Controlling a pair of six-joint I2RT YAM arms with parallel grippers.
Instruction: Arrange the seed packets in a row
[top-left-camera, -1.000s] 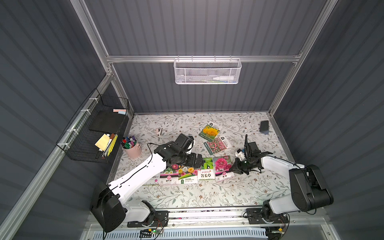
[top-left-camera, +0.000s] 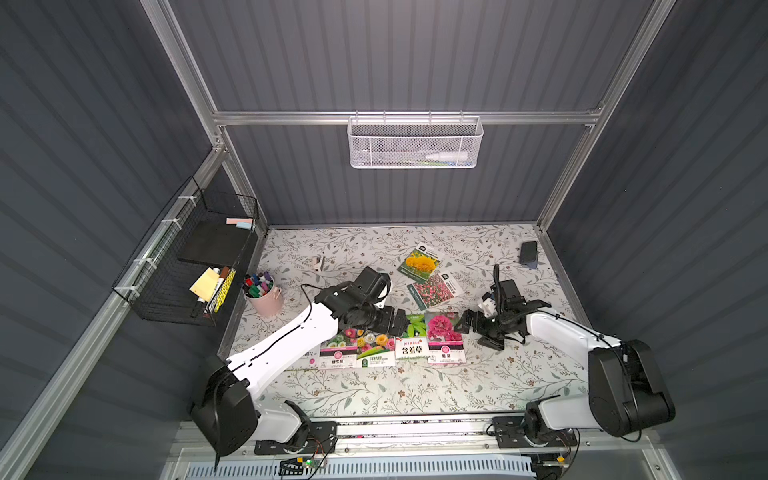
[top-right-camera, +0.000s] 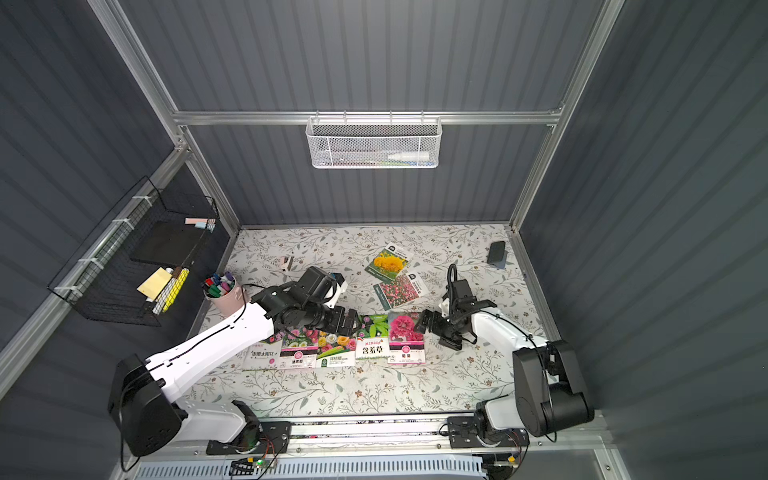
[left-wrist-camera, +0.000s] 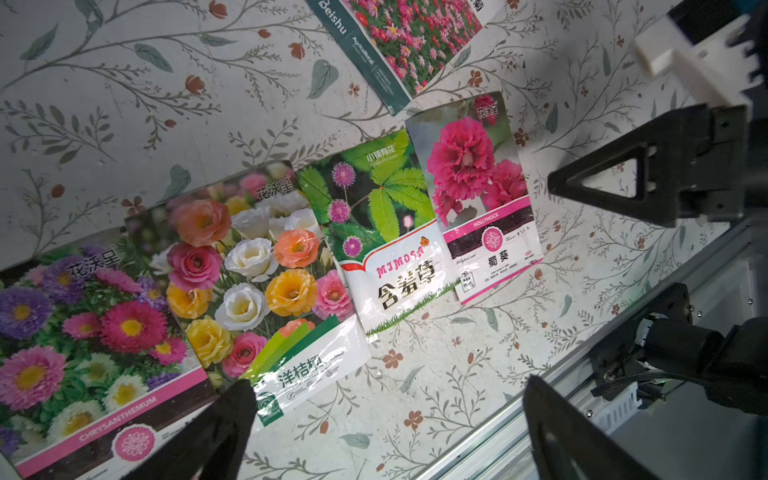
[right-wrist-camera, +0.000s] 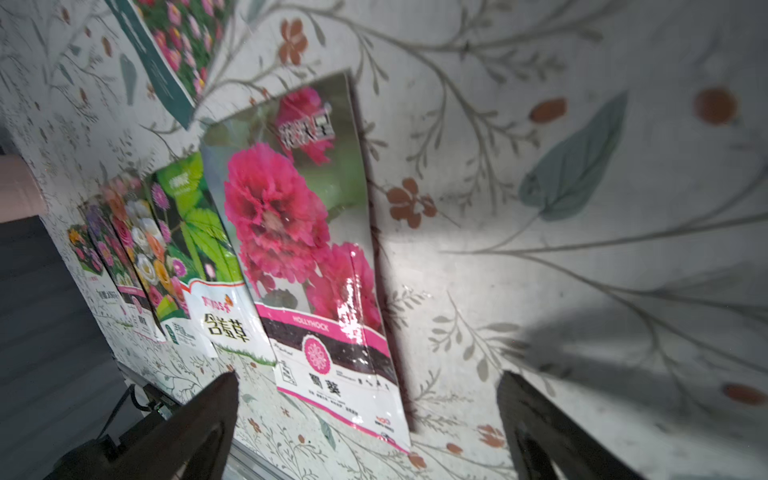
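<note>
Seed packets lie side by side along the front: chrysanthemum (left-wrist-camera: 96, 344), lisianthus (left-wrist-camera: 248, 288), mimosa (left-wrist-camera: 376, 240) and, at the right end, pink hollyhock (right-wrist-camera: 300, 240). Another packet at the left end is partly covered by my left arm in the top views. Behind them lie a yellow-flower packet (top-left-camera: 419, 262) and a pink-flower packet (top-left-camera: 434, 291), both askew. My left gripper (top-left-camera: 392, 321) hangs open over the row's middle, holding nothing. My right gripper (top-left-camera: 468, 324) is open just right of the hollyhock, also holding nothing.
A pink pen cup (top-left-camera: 266, 299) stands at the left edge, beside a wall-mounted black wire basket (top-left-camera: 172, 272). A dark phone-like object (top-left-camera: 528, 254) lies at the back right. A white basket (top-left-camera: 414, 160) hangs on the back wall. The back-left table is mostly clear.
The hollyhock packet now sits straighter beside the mimosa. My right gripper and arm have shifted slightly rightward off it. My left arm has moved slightly.
</note>
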